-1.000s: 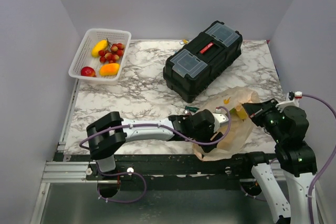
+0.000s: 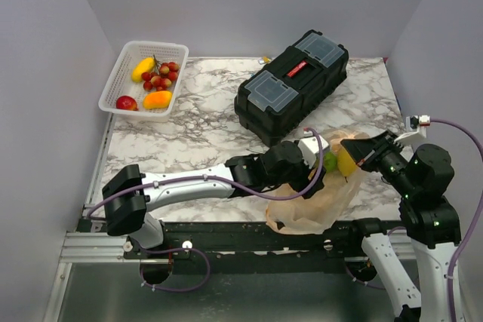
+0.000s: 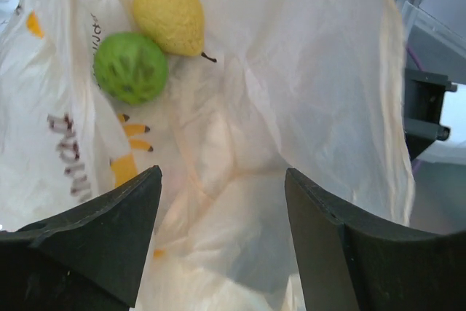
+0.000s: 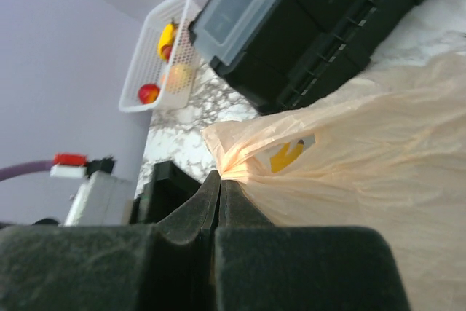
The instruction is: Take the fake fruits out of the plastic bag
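The pale translucent plastic bag lies open on the table between my two arms. In the left wrist view a green fruit and a yellow fruit lie inside it, up and left of the fingertips. My left gripper points into the bag, its fingers parted and only loose plastic beyond them. The yellow fruit also shows in the top view, near the right arm. Gathered plastic of the bag's edge is pinched at the tips of my right gripper, which is shut on it.
A black toolbox stands just behind the bag. At the back left, a white basket holds a banana, a red fruit, an orange one and a cluster of small red ones. The marble tabletop is clear between them.
My left gripper has gone forward and up over the bag beside the green fruit. The right gripper has risen slightly and shifted left, still at the bag's edge.
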